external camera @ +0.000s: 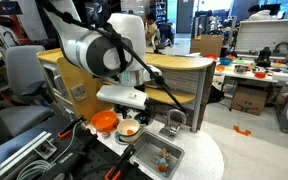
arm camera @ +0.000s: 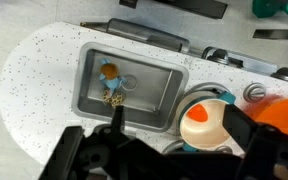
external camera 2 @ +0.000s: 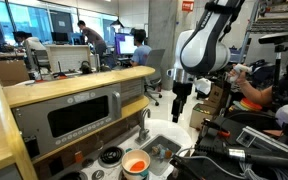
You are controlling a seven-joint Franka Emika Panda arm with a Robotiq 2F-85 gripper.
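Observation:
My gripper stands open in the wrist view, its black fingers wide apart with nothing held between them. The gap lies over the right part of a grey sink point(arm camera: 81, 82) and the edge of a pale bowl point(arm camera: 206, 132). In exterior view 2 the gripper point(external camera 2: 191, 110) hangs in the air, well above the counter. Inside the sink are a small blue item point(arm camera: 108, 72), a brown round item and a yellowish piece point(arm camera: 113, 98). An orange-red piece point(arm camera: 197, 114) rests in the pale bowl.
Right of the pale bowl is an orange bowl point(arm camera: 282, 113), partly cut off by the frame. A faucet point(external camera: 171, 122) rises behind the sink. A wooden shelf point(external camera: 179, 61) with a microwave point(external camera 2: 79, 116) below runs along the back. White speckled counter point(arm camera: 44, 60) left of the sink is bare.

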